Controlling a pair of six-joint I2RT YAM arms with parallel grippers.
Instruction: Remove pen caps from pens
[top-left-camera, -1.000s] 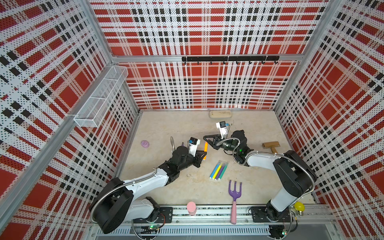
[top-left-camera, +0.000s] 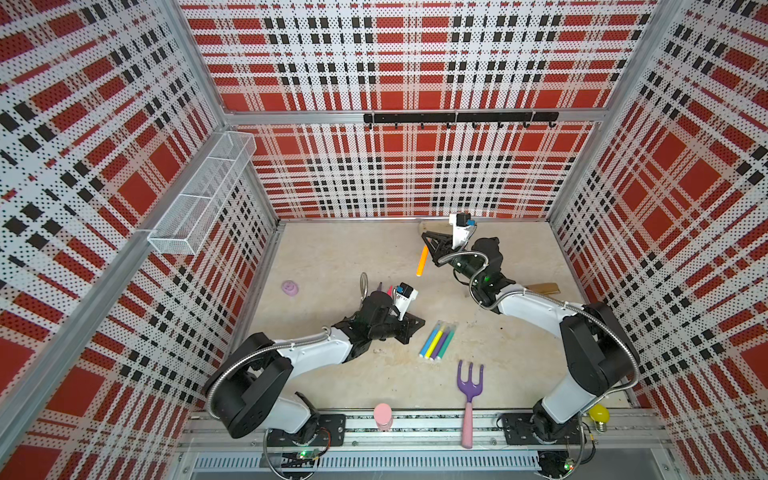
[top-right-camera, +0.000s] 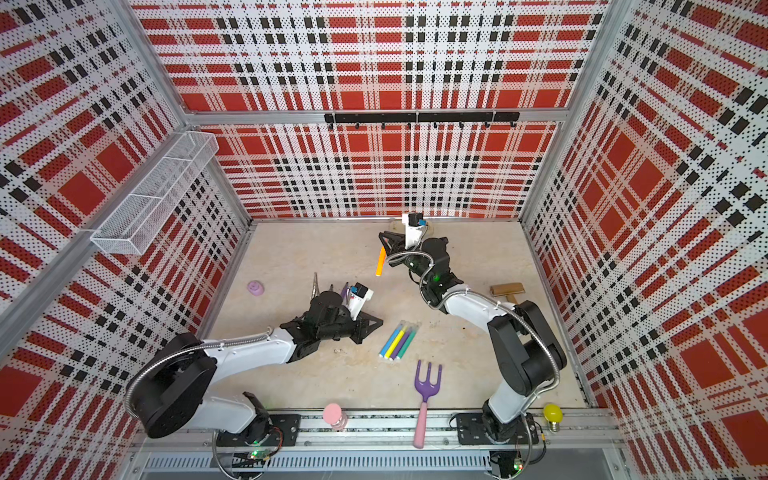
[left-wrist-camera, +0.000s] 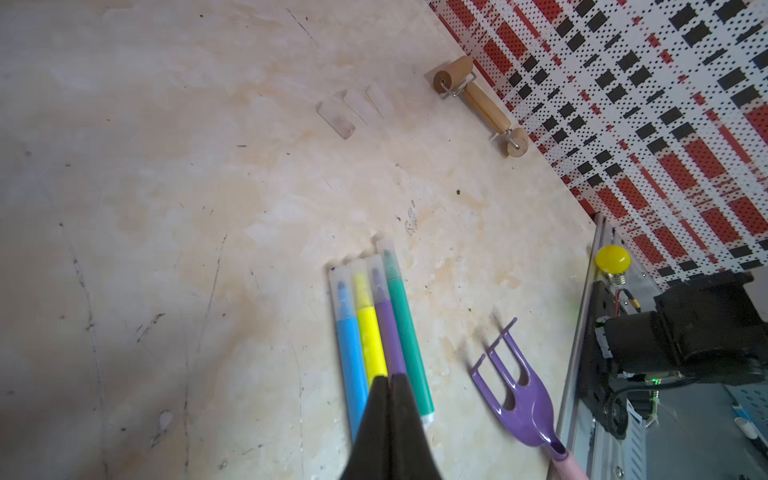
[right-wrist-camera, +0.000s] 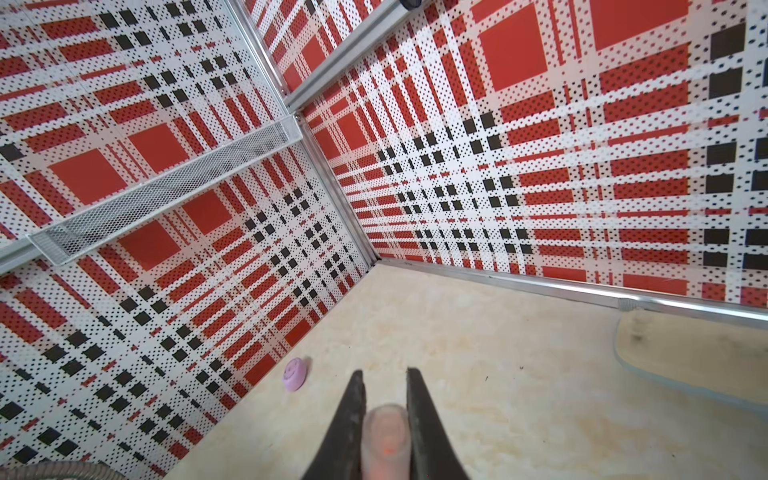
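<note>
My left gripper is shut, its fingertips together with nothing between them. In the top left view it hangs left of a row of capped pens: blue (left-wrist-camera: 349, 352), yellow (left-wrist-camera: 368, 328), purple (left-wrist-camera: 386, 320) and green (left-wrist-camera: 405, 336). My right gripper is shut on the clear cap (right-wrist-camera: 386, 436) of the orange pen. That orange pen (top-left-camera: 421, 261) hangs down from the right gripper near the back of the table, clear of the left gripper. Clear loose caps (left-wrist-camera: 336, 119) lie farther off. Most of the uncapped pens are hidden behind the left arm.
A beige eraser-like block (right-wrist-camera: 692, 356) lies by the back wall. Right of the pens rests a wooden roller (left-wrist-camera: 482, 105); in front lies a purple fork (top-left-camera: 470, 388). A pink swirl (top-left-camera: 289, 287) sits at left. The table's back left is clear.
The left gripper has come off the orange pen and swung right and forward, now shut. Its fingers missed the orange pen and closed on nothing but air. The right gripper has moved toward the back, carrying the orange pen with its cap still on.
</note>
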